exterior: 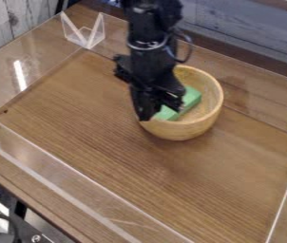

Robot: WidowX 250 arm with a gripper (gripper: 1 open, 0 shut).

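Observation:
My gripper (143, 106) is over the left rim of a tan bowl (197, 123) in the middle right of the camera view, shut, with nothing visible between its fingers. The arm hides part of the bowl. Inside the bowl lies a green object (184, 102), partly behind the gripper.
The wooden table (95, 171) is clear in front of the bowl and to the left. Clear plastic pieces stand at the back left and left edge. A wall borders the back.

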